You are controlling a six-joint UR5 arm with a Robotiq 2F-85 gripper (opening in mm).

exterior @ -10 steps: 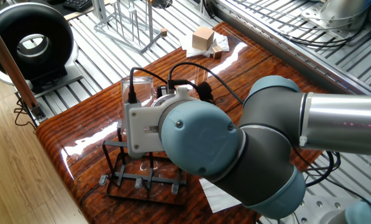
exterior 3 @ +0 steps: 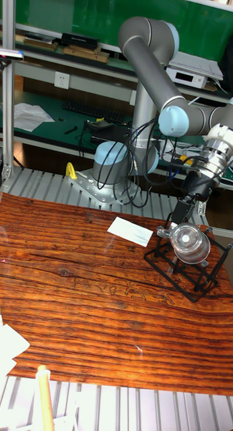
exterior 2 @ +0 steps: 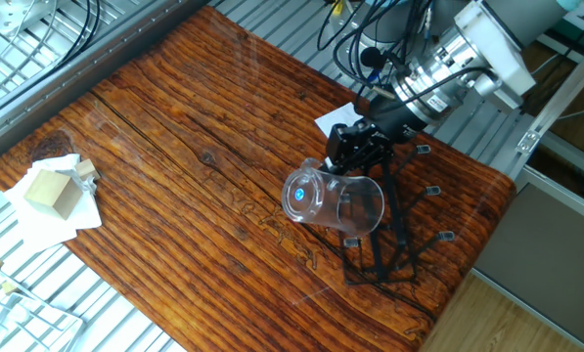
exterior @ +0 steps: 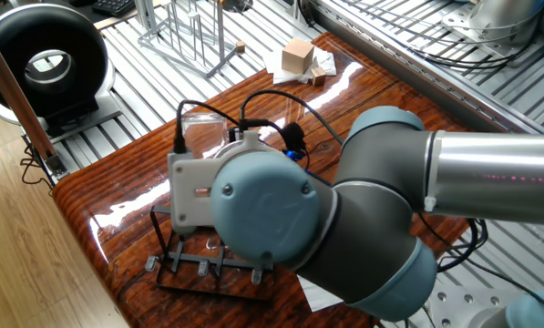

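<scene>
A clear cup (exterior 2: 311, 198) with a handle hangs tipped on its side by the black rack (exterior 2: 380, 269), overlapping part of it in exterior view 2. My gripper (exterior 2: 333, 166) is shut on the cup on its handle side; the exact contact is hard to make out. In exterior view 3 the cup (exterior 3: 190, 244) appears over the rack (exterior 3: 171, 277), below the dark fingers. Exterior view 1 has the arm's wrist covering the gripper and most of the cup, while the rack's front bar (exterior: 212, 290) shows.
A white paper (exterior 3: 130, 232) lies beside the rack. Wooden blocks (exterior 2: 55, 194) rest on white sheets at the table's far corner. Beyond the table stand a wire rack (exterior: 194, 41) and a black ring-shaped object (exterior: 48, 64). The middle of the wooden table (exterior 2: 174, 147) is clear.
The arm's wrist has shifted a little to the left in exterior view 1, while the clear cup's visible part has stayed nearly in place. The black rack has stayed in place.
</scene>
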